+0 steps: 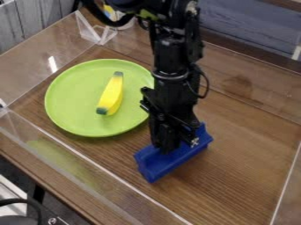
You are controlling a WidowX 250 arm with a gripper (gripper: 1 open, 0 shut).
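Note:
My black gripper (166, 132) reaches down from the top centre onto a blue block (163, 165) on the wooden surface, covering the back of it. The gripper looks shut; its fingertips are dark, and whether anything is between them is hidden. A green plate (70, 112) lies to the left, with a yellow banana-shaped object (112, 92) on it.
Bare wood (235, 149) is free on the right. Clear walls or edges run along the left and back, and a dark cable (24, 202) lies at the lower left corner.

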